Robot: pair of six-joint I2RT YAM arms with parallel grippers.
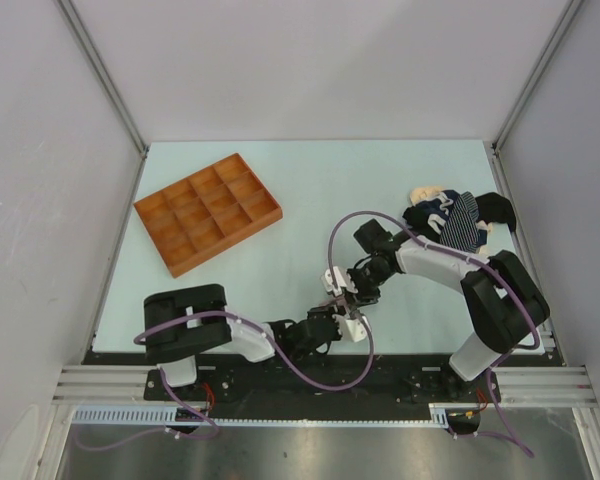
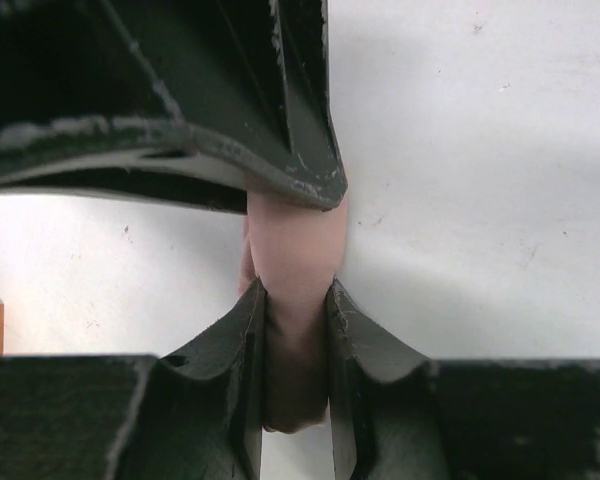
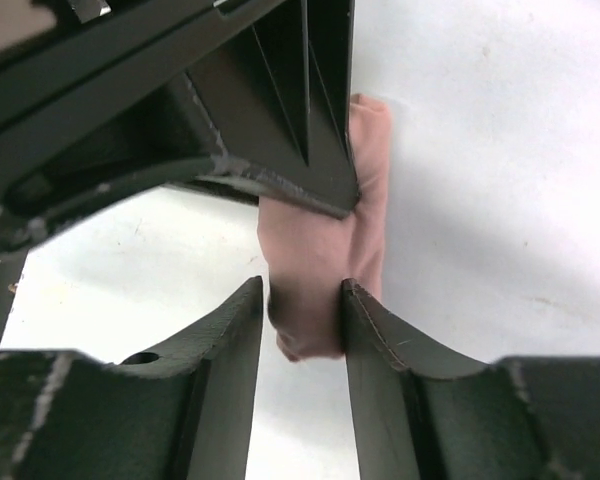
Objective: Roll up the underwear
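A pink, narrowly folded piece of underwear [image 2: 296,240] is upright between my two grippers at the front middle of the table, largely hidden by them in the top view. My left gripper is shut on it. In the right wrist view my right gripper has its fingertips around the pink cloth [image 3: 370,150], slightly apart, while the other gripper's dark body covers the cloth's upper part from the left. Whether the right fingertips grip firmly cannot be told.
An orange compartment box [image 1: 208,214] lies at the back left. A pile of dark, striped and beige garments [image 1: 460,220] lies at the back right. The middle of the table's rear is clear.
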